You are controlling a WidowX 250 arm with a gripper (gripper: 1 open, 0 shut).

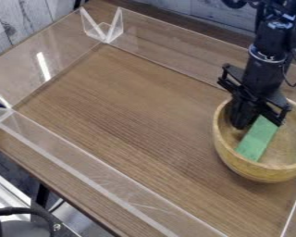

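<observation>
A round tan bowl (270,162) sits at the right of the wooden table. Inside it lies a flat green piece (255,140). My black gripper (243,118) is lowered at the bowl's upper left rim, partly over the inside. Its fingers are dark and overlap one another; I see nothing clearly held between them, and whether they are shut is hard to tell.
The wooden table (107,130) is mostly clear to the left. Clear plastic strips run along its edges, with a small white outlined shape (104,26) at the back left. A black round object (15,222) is at the lower left.
</observation>
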